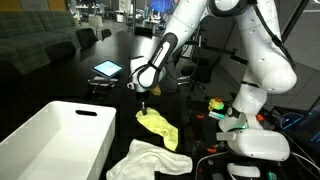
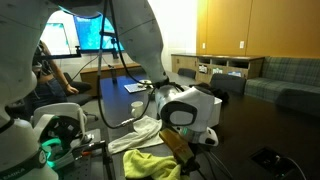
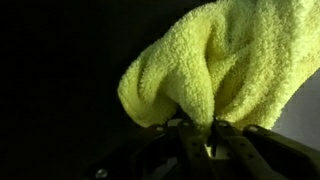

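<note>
A yellow cloth [image 1: 165, 130] lies crumpled on the dark table. Its far end reaches up to my gripper, which points down at it. In the wrist view a bunched fold of the yellow cloth [image 3: 215, 75] narrows between the dark fingertips; how tightly they close on it is hard to see. From exterior view 2 the gripper's body hides part of the yellow cloth [image 2: 145, 163]. Nearer the front, a white cloth [image 1: 150, 163] lies crumpled, separate from the yellow one.
A large open white box [image 1: 62, 140] stands to the left of the cloths. Behind the arm lies a tablet-like object [image 1: 107, 69]. A white mug [image 2: 137, 108] is on the table in exterior view 2. My own robot arm [image 1: 262, 110] occupies the right side.
</note>
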